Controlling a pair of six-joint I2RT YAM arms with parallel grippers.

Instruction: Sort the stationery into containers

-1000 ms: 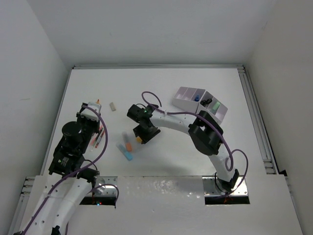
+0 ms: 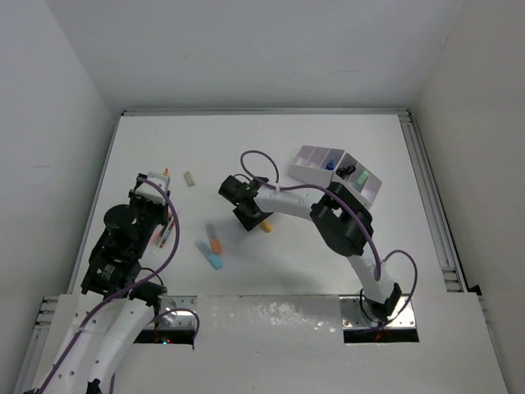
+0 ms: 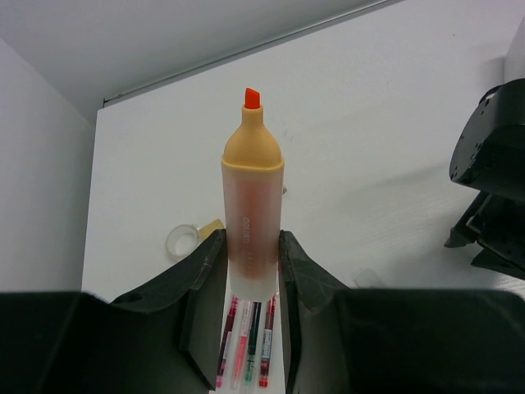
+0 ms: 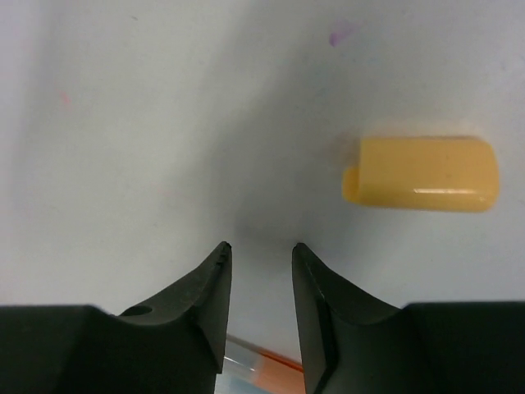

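Note:
An upright orange highlighter [image 3: 250,209] with an exposed orange tip is clamped in my left gripper on the left of the table. My right gripper is low over the table at the centre, its fingertips apart with part of an orange-and-clear marker on the table seen between them. A yellow piece [image 4: 422,172], perhaps a cap or marker, lies just beyond its fingers in the right wrist view. Orange-and-clear [image 2: 213,238] and blue [image 2: 207,254] markers lie left of it. Several pens [image 3: 254,341] lie below my left gripper.
A white compartment container [image 2: 312,164] holding some items stands at the back right. A small pale block [image 2: 188,178] and a tape roll [image 3: 182,241] lie on the left of the table. The front right of the table is clear.
My right gripper has shifted slightly to the right, and a yellow piece now shows to the right beneath it. My left arm has hardly moved.

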